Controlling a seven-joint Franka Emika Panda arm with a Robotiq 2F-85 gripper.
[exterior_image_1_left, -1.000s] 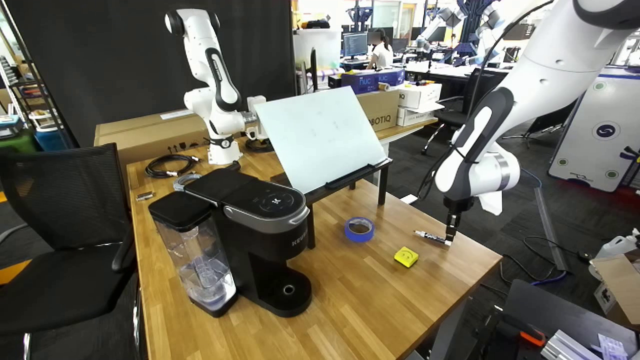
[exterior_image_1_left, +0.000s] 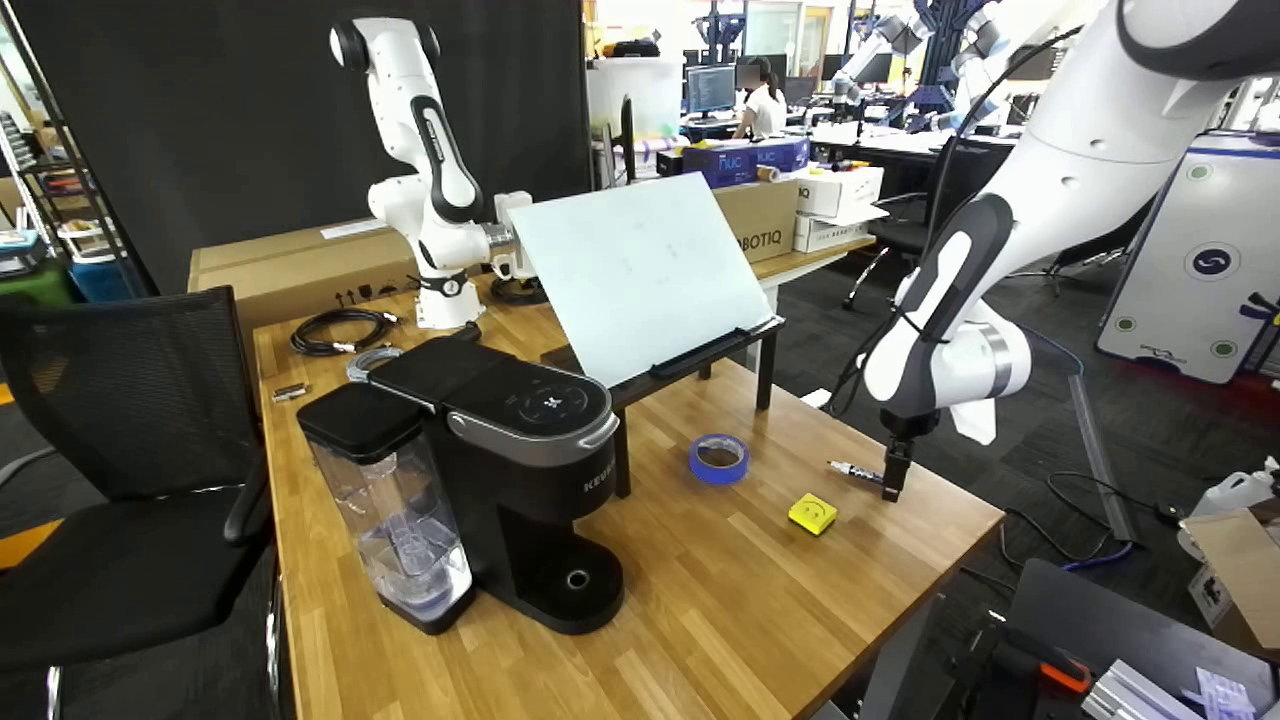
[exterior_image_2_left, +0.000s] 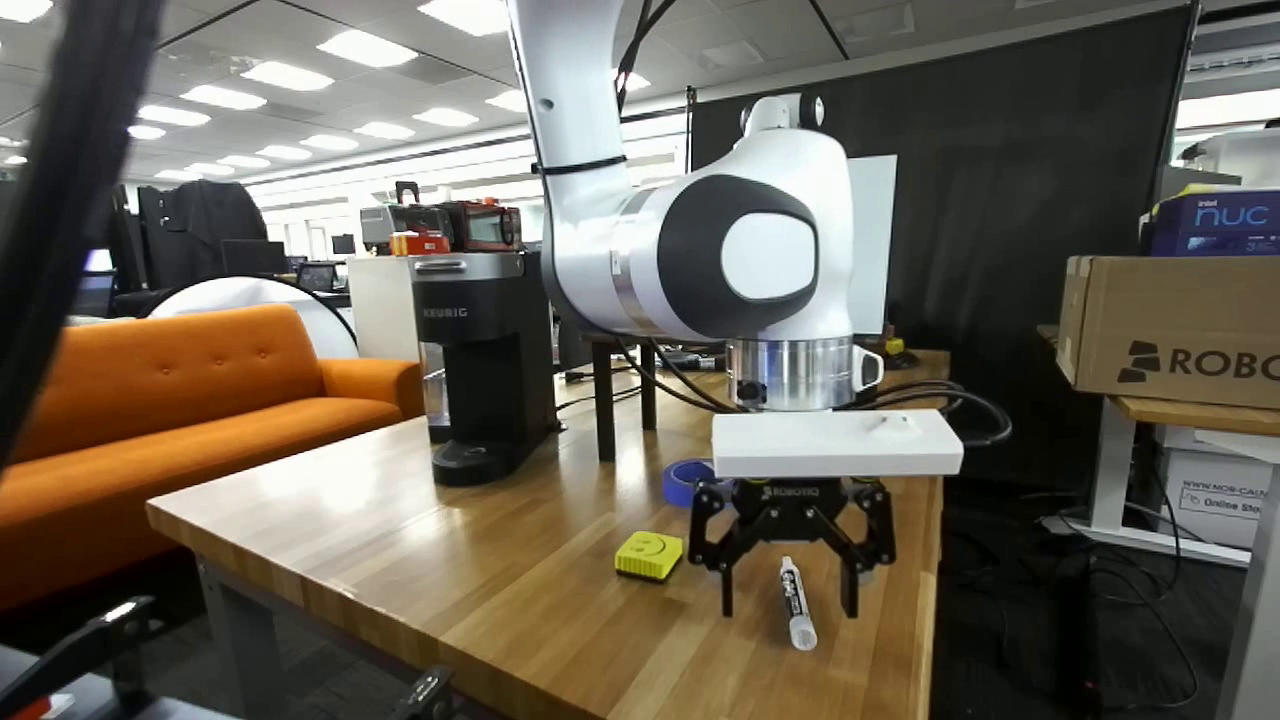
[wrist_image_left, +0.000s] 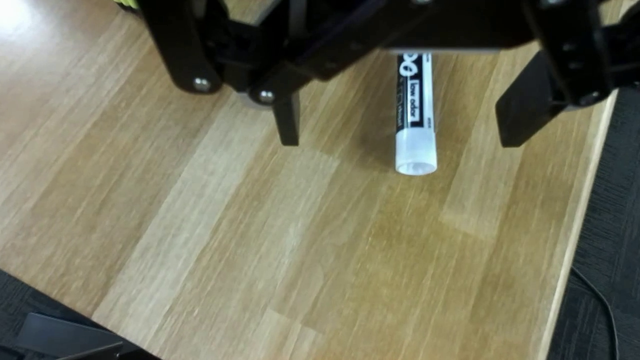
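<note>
A white and black marker (exterior_image_2_left: 795, 602) lies flat on the wooden table near its right edge. My gripper (exterior_image_2_left: 788, 610) is above it with the fingers open, one finger on each side of the marker and neither touching it. In the wrist view the marker (wrist_image_left: 414, 114) shows its white end in the gap of the gripper, while its far part is hidden behind the gripper's body. From exterior view 1, the gripper (exterior_image_1_left: 891, 494) covers one end of the marker (exterior_image_1_left: 849, 469).
A yellow block (exterior_image_1_left: 812, 514) and a blue tape roll (exterior_image_1_left: 720, 460) sit close by on the table. Farther off stand a black coffee maker (exterior_image_1_left: 522, 480) and a whiteboard (exterior_image_1_left: 648, 276) on a stand. Bare wood fills the table's front part.
The gripper has come lower and shifted slightly left in exterior view 1, covering the marker's near end. The marker and the other table objects stay where they were.
</note>
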